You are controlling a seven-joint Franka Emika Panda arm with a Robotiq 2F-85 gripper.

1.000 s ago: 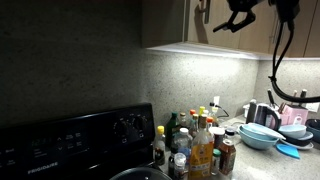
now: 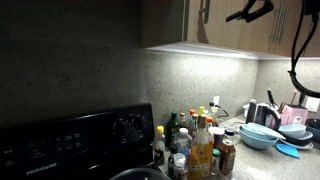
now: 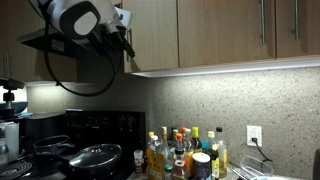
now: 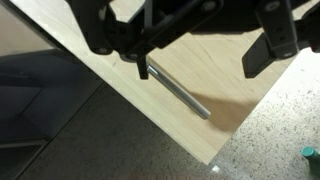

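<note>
A slim silver bar handle point(image 4: 181, 92) is fixed to the pale wooden cabinet door point(image 4: 125, 65) in the wrist view. My gripper stands open over that door, its dark fingers point(image 4: 258, 57) spread apart with the handle showing between and below them. From exterior view 2, the gripper point(image 3: 125, 35) is high up, close to the front of the upper cabinets point(image 3: 152, 35). Exterior view 1 shows the handle point(image 2: 205, 11) at the top edge, with part of the dark gripper to its right. Contact with the handle cannot be made out.
Below the cabinets, several bottles point(image 2: 203, 150) crowd the counter beside the black stove point(image 2: 75, 142). A lidded pan point(image 3: 96, 157) sits on the stove. Blue bowls point(image 2: 259, 135) stand farther right. The air under the cabinets is clear.
The arm and gripper have shifted up and to the right in exterior view 1, away from the handle. Bottles and bowls stay where they were.
</note>
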